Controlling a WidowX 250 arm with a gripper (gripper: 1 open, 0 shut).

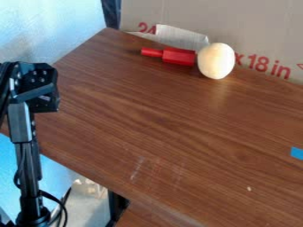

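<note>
At the back of the wooden table, a red cylindrical object with a thinner handle (pixel 175 57) lies on its side beside a white egg-shaped object (pixel 215 60). My black gripper (pixel 42 89) is at the left edge of the view, above the table's left side and well away from both objects. I cannot tell whether it is open or shut.
A cardboard box wall (pixel 267 35) stands along the back, with a pale strip behind the red object. A piece of blue tape (pixel 297 152) is at the right. The middle and front of the tabletop (pixel 178 133) are clear.
</note>
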